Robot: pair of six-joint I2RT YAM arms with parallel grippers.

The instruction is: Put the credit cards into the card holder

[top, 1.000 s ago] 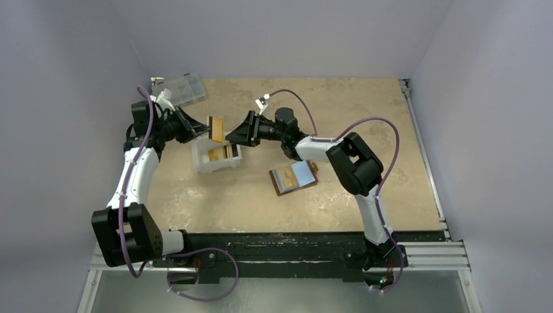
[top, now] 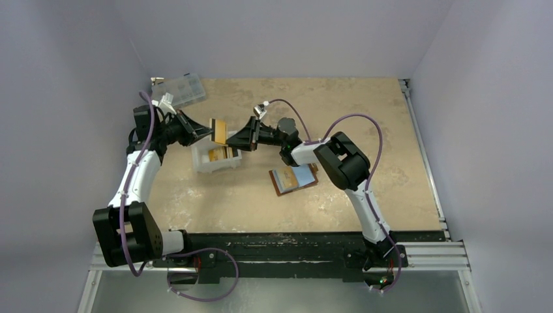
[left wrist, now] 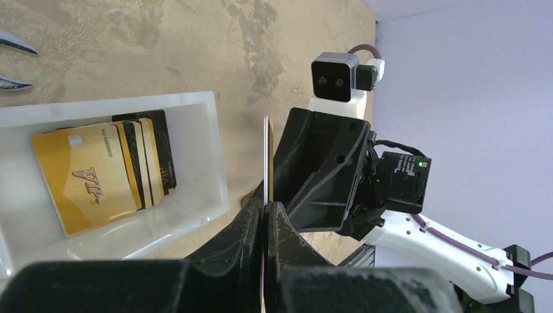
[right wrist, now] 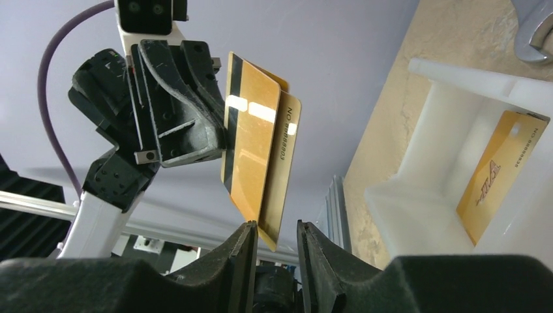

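Above the white bin, my left gripper (top: 209, 131) is shut on gold cards (top: 218, 132) with a dark stripe. In the right wrist view these held cards (right wrist: 251, 137) are slightly fanned, one edge offset from the other. My right gripper is part open, its fingertips close to the lower corner of the cards; whether they touch is hard to tell. Edge-on, the cards (left wrist: 266, 156) look like a thin upright line in the left wrist view. On the table lies the brown card holder (top: 279, 190), open, with a gold card (top: 287, 177) in its left side.
More gold and black cards (left wrist: 91, 176) lie in the white bin (left wrist: 215, 156) below the grippers. A clear divided box (top: 186, 88) stands at the back left. The table's right half is free.
My right gripper has moved toward the front a little, closer to the held cards. The left gripper and its cards have shifted only slightly to the right. The holder stays put.
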